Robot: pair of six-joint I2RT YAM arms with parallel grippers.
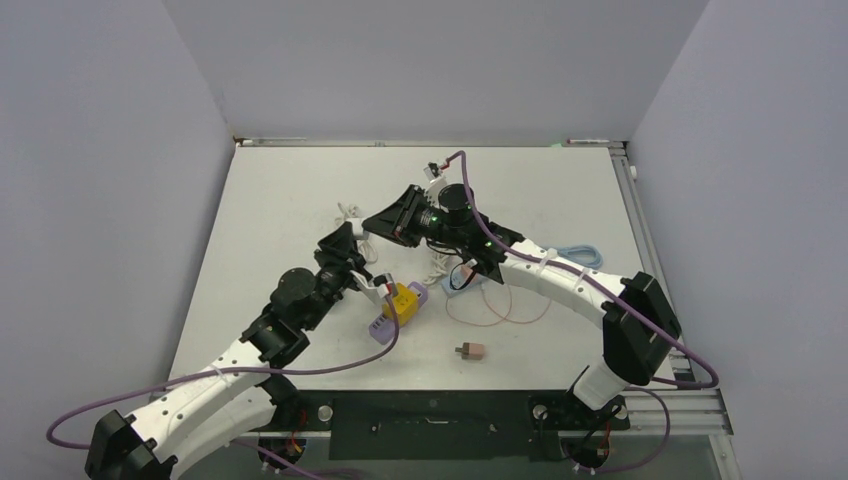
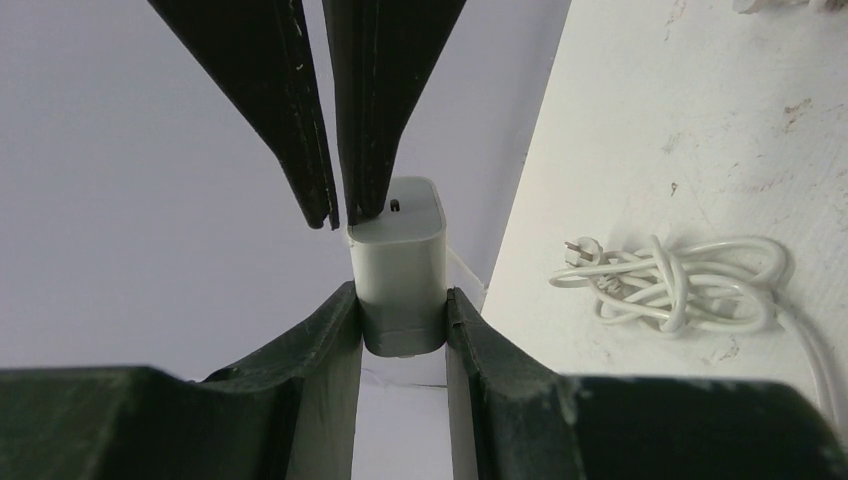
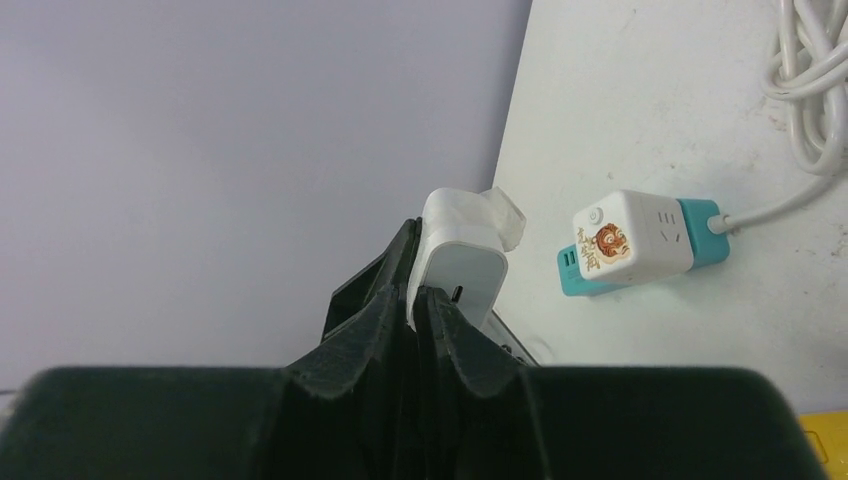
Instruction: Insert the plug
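Note:
Both grippers meet at a small white plug (image 2: 398, 290), held in the air left of centre. My left gripper has its fingers on the plug's sides. My right gripper reaches to the same plug; in the left wrist view its dark fingers touch the plug's top end, and whether they grip it is unclear. A white and teal power strip (image 3: 635, 238) lies on the table below, a yellow and purple one (image 1: 400, 306) near the middle.
Coiled white cables (image 2: 680, 290), a blue cable (image 1: 575, 256), thin pink cords and a small pink adapter (image 1: 470, 351) lie on the table. The back of the table is clear.

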